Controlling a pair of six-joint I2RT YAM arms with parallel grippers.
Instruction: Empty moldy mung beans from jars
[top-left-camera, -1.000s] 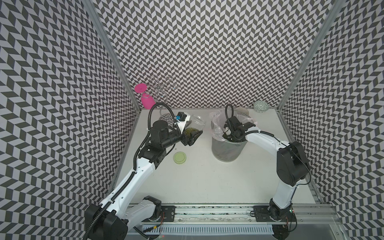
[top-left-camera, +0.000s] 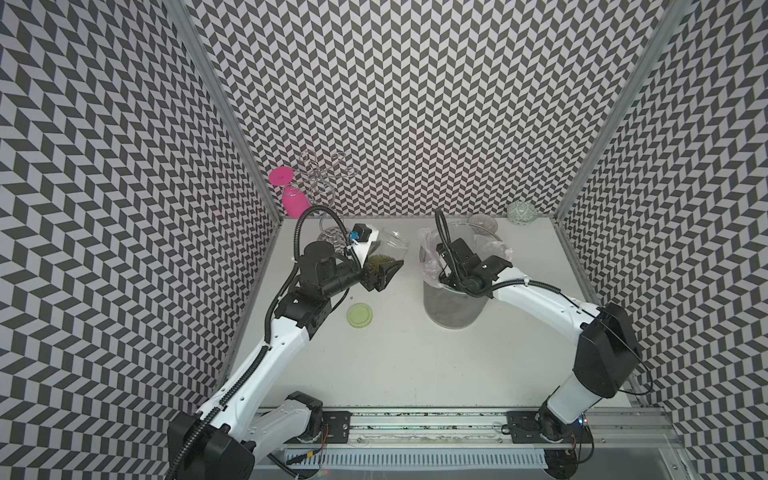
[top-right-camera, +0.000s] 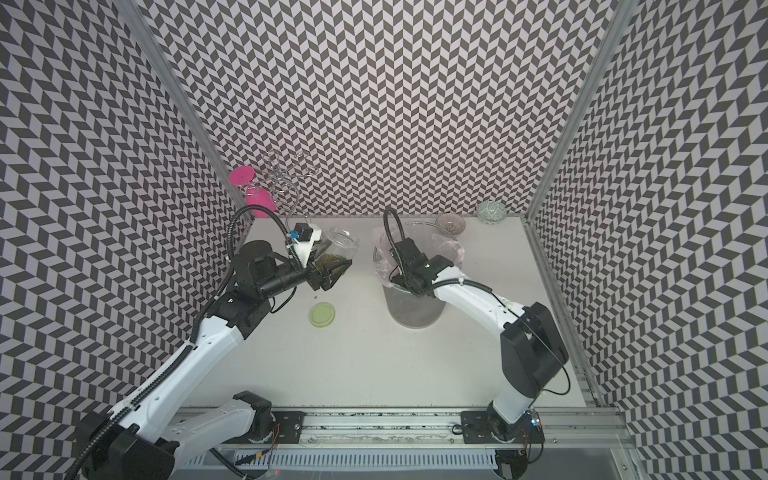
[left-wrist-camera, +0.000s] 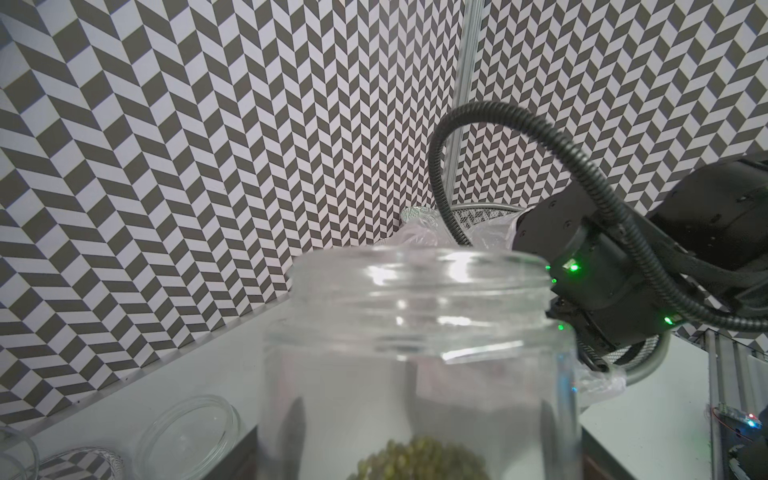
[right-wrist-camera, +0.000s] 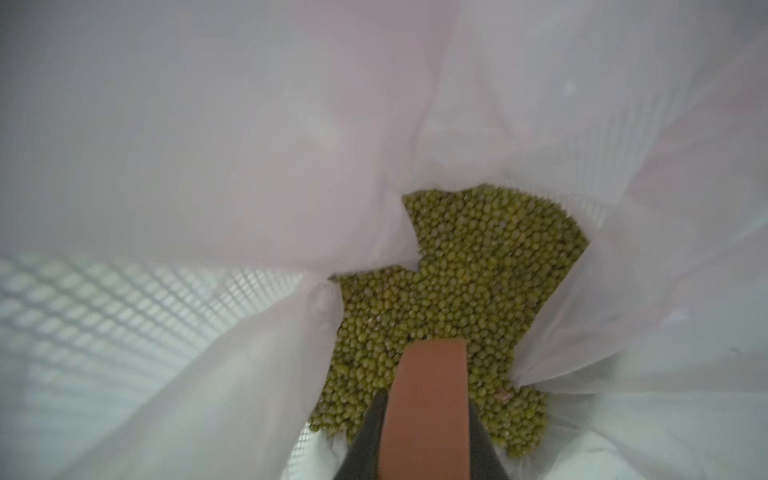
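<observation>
My left gripper (top-left-camera: 386, 272) is shut around a clear glass jar (left-wrist-camera: 420, 360), held above the table left of the bin. Green mung beans (left-wrist-camera: 420, 462) lie low inside it, and its mouth has no lid. A light green lid (top-left-camera: 360, 315) rests on the table. The grey bin (top-left-camera: 452, 308) has a translucent liner (right-wrist-camera: 240, 136) with a pile of mung beans (right-wrist-camera: 472, 272) at its bottom. Inside the bin, my right gripper points down over them, shut on a reddish-brown, flat-ended piece (right-wrist-camera: 428, 400); what it belongs to cannot be told.
At the back left are a pink goblet-shaped object (top-left-camera: 296, 201) and a rack of glassware (top-left-camera: 320, 176). A pinkish glass bowl (top-right-camera: 450, 224) and a greenish one (top-left-camera: 522, 212) stand behind the bin. The front of the table is clear.
The right arm has swung and its gripper has shifted left within the bin. Its liner now spreads further over the right rim, and the bin sits slightly nearer. The left arm and jar barely moved.
</observation>
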